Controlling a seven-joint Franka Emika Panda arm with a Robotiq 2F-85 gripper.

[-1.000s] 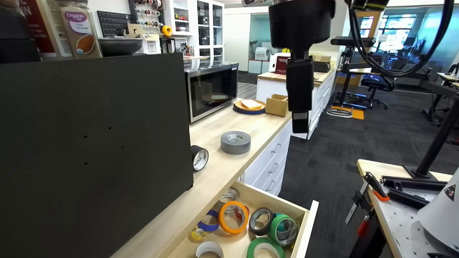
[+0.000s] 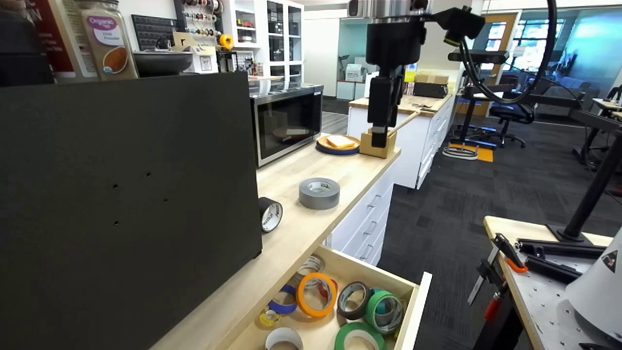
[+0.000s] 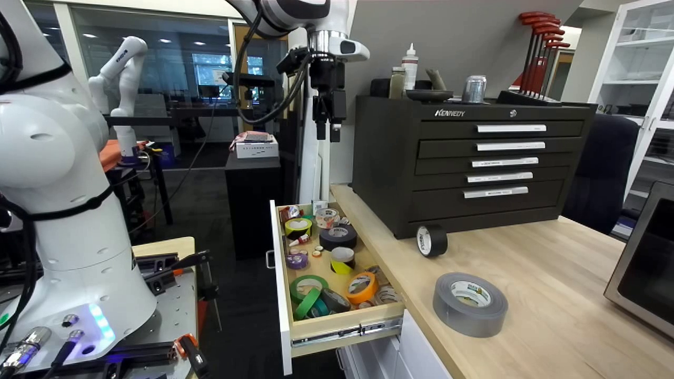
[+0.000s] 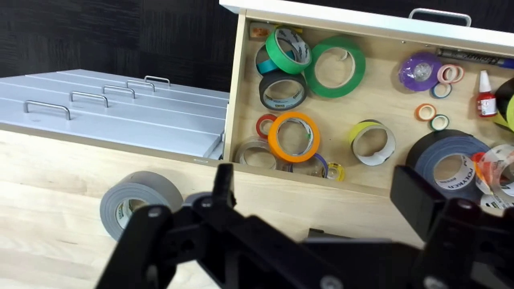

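Observation:
My gripper [image 3: 328, 132] hangs in the air, pointing down, well above the counter and the pulled-out drawer [image 3: 282, 282]. In the wrist view its two fingers [image 4: 224, 185] stand wide apart with nothing between them, so it is open. A grey duct tape roll [image 4: 139, 197] lies flat on the counter, to the left of the fingers. The black tape roll [image 3: 432, 240] stands on its edge beside the tool chest. Inside the drawer are an orange roll [image 4: 313, 137], a green roll [image 4: 356, 77], a purple roll [image 4: 407, 72] and several others.
A black tool chest [image 3: 385, 170] rises from the counter, with bottles and a can on top. Beyond the grey roll, a microwave [image 2: 289, 122], a plate with bread [image 2: 340, 142] and a wooden box [image 2: 373, 148] occupy the far counter. Bare wood surrounds the grey roll.
The tape rolls and the drawer stay where they were.

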